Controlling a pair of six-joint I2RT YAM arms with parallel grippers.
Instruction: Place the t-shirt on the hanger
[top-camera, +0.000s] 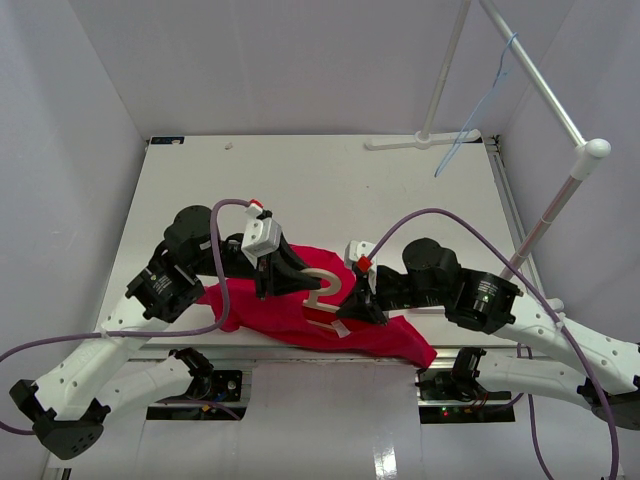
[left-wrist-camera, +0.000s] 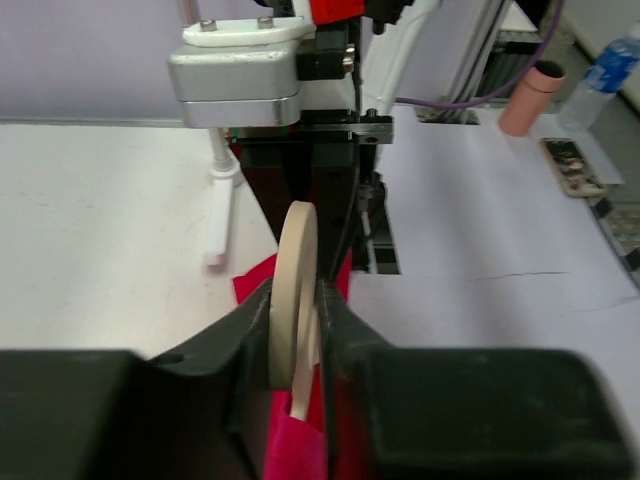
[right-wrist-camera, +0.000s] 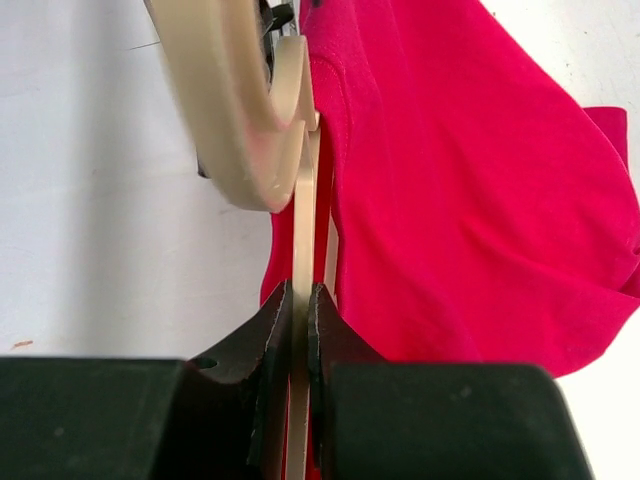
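The red T-shirt (top-camera: 380, 336) lies along the front of the white board, filling much of the right wrist view (right-wrist-camera: 460, 220). The light wooden hanger (top-camera: 322, 270) is between the two grippers, its lower bar partly inside the shirt. My right gripper is shut on the hanger's bar. My left gripper (top-camera: 287, 280) is at the hanger's hook; in the left wrist view the hook (left-wrist-camera: 292, 250) stands between its fingers, but whether they grip it is unclear.
A white pipe rack (top-camera: 540, 80) with a hanging blue cord (top-camera: 465, 130) stands at the back right. The back of the board (top-camera: 260, 180) is clear. A bottle (left-wrist-camera: 600, 85) and pink cup (left-wrist-camera: 532, 95) show beside the workspace.
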